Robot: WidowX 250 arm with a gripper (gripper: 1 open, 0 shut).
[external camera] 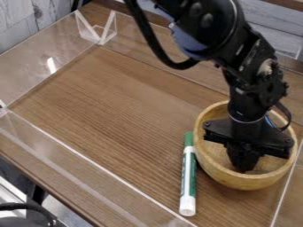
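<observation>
The black gripper [246,146] reaches down from the top into a round tan bowl [243,179] at the right. Its fingertips are low inside the bowl and look close together; the blue item that lay in the bowl is hidden behind them, and whether anything is between them cannot be seen. A white marker with a green cap [189,177] lies on the table just left of the bowl.
The wooden table [101,106] is clear across the middle and left. Clear plastic walls edge it on the left. A black cable lies at the bottom left corner.
</observation>
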